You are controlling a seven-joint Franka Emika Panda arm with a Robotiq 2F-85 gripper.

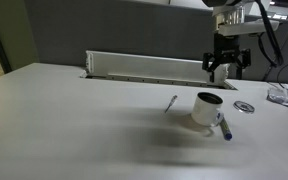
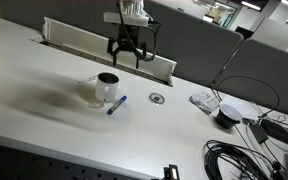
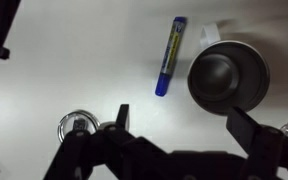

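Note:
A white mug [image 1: 206, 112] with a dark inside stands upright on the white table, its handle toward the marker. The blue-capped marker [image 3: 171, 55] lies flat beside the mug, apart from its body; in exterior view 2 the marker [image 2: 117, 104] is in front and to the right of it. My gripper [image 1: 225, 76] hangs above and behind the mug, fingers spread. From the wrist view, the gripper is open with nothing between its fingers, and the mug [image 3: 224, 75] shows near the right finger.
A round metallic ring [image 2: 157, 98] lies right of the mug, and a thin utensil [image 1: 171, 103] lies left of it. Black cables [image 2: 229, 160] crowd the right side. A white rail [image 1: 144, 66] runs behind; the table's left side is clear.

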